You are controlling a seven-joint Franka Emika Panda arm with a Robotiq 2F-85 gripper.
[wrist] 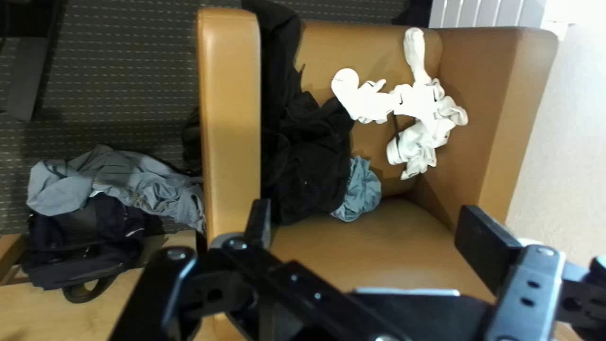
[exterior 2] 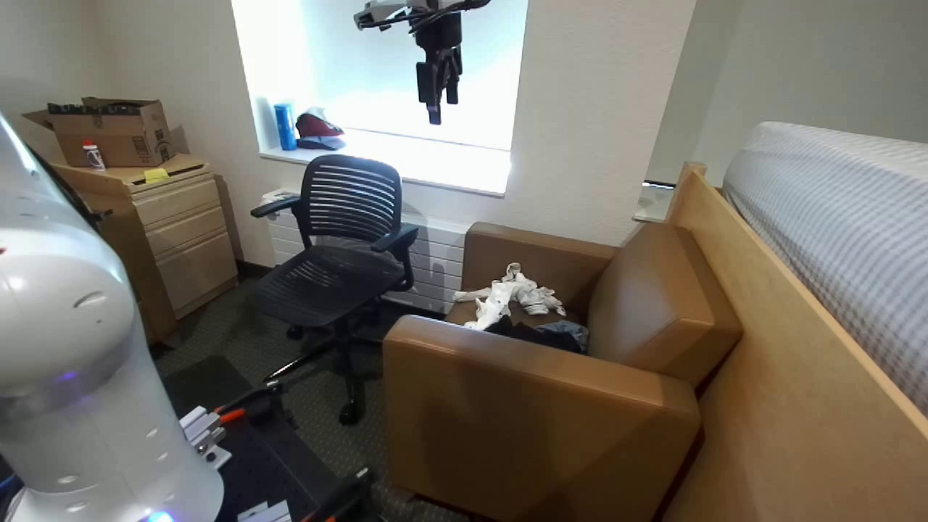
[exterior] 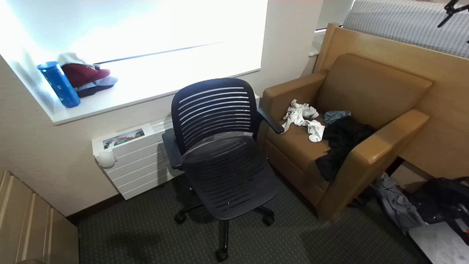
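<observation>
My gripper is open in the wrist view, its two fingers wide apart with nothing between them. In exterior view 2 it hangs pointing down, high above the brown armchair (exterior 2: pixel 539 400) and in front of the window. Only a dark part of it shows at the top right corner of exterior view 1. On the chair's seat lie tangled white socks (wrist: pixel 420 105), a heap of black clothing (wrist: pixel 309 153) and a crumpled blue-grey cloth (wrist: pixel 360 190). The gripper is clear of all of them.
A black office chair (exterior: pixel 224 171) stands beside the armchair. Grey clothing (wrist: pixel 122 176) and a dark bag (wrist: pixel 79 238) lie on the floor. The wooden bed frame (exterior 2: pixel 783 348) rises behind the armchair. A blue bottle (exterior: pixel 60 83) and caps (exterior: pixel 83 74) rest on the windowsill.
</observation>
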